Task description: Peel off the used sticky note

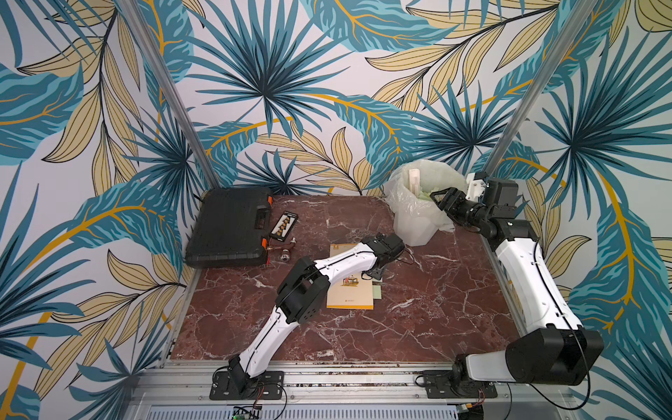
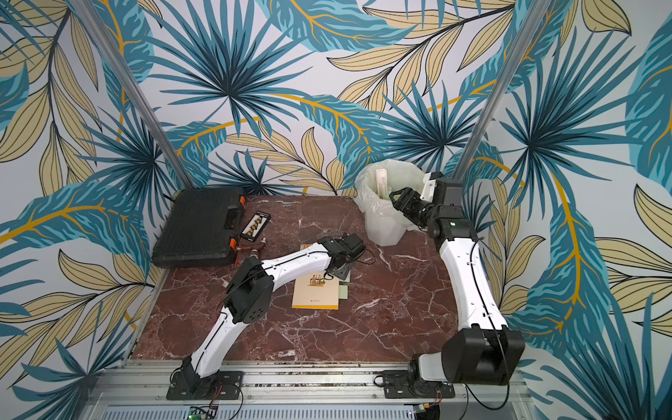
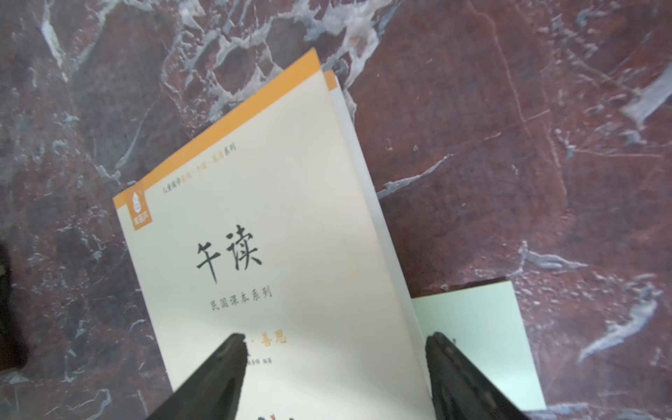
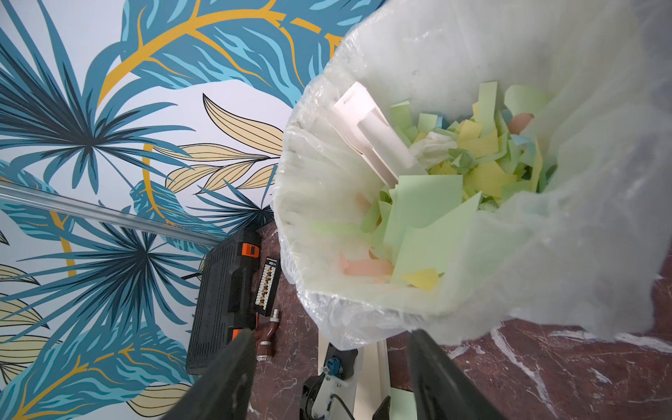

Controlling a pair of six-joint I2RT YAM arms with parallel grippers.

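A cream booklet [image 3: 280, 182] with an orange edge lies on the marble table [image 2: 392, 294], a pale green sticky note [image 3: 476, 336] sticking out at its right side. My left gripper is low over the booklet, its fingers apart in the left wrist view; no held thing shows between them. My right gripper stands open at the lined bin [image 4: 595, 231], which holds green, yellow and pink paper scraps [image 4: 427, 217].
A black case [image 1: 227, 220] and a small boxed set [image 1: 283, 226] lie at the back left, with small fittings [image 1: 285, 255] in front. The table's front right is clear.
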